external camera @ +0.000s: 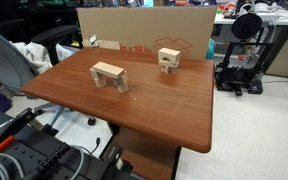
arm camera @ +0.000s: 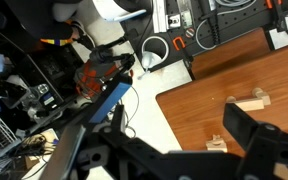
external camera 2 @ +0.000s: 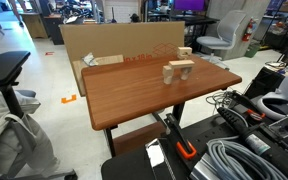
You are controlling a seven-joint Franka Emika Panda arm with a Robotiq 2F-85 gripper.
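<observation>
On the brown table (external camera: 169, 110) a pale wooden plank (external camera: 109, 69) lies across two small upright blocks, like a bridge. Farther back and to the right stands a small stack of pale blocks (external camera: 169, 57), with a block on top of arched or separate pieces. In the wrist view the plank (arm camera: 249, 102) and the stack (arm camera: 216, 145) are both below and away from the gripper. My gripper shows at the bottom of the wrist view, its dark fingers wide apart, with no object visible held between them. Neither exterior view shows the gripper.
A cardboard panel (external camera: 144, 30) stands along the table's back edge. Cables (external camera 2: 234, 158) and black equipment fill the area in front of the table. Much of the tabletop around the blocks is bare.
</observation>
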